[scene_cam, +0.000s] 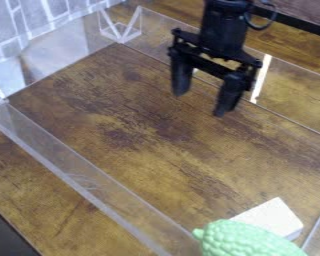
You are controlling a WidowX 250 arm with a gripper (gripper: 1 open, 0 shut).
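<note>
The black gripper (204,90) hangs over the back part of a wooden surface enclosed by clear walls, its two fingers apart with nothing between them. At the bottom right, a pale green bumpy object (248,240), cut off by the frame edge, lies beside a white block (270,217), well below the gripper in view.
Clear plastic walls (76,175) border the wooden floor (136,150), whose middle is free. A pale patterned curtain (43,25) is at the top left.
</note>
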